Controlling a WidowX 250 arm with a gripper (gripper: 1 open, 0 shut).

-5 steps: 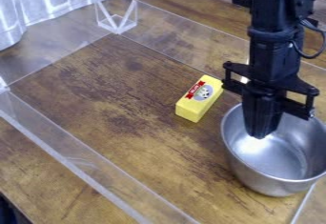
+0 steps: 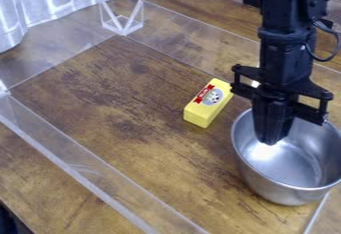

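Observation:
A black gripper points down over a steel bowl at the right, its fingertips at or inside the bowl's upper part; whether they touch it I cannot tell. The fingers look close together, with nothing visible held between them. Left of the bowl, a yellow box with a red label and a round picture lies on the wooden table.
Clear plastic barriers line the left and lower left of the table. A small clear plastic bracket stands at the back left. The middle and left of the wooden surface are clear.

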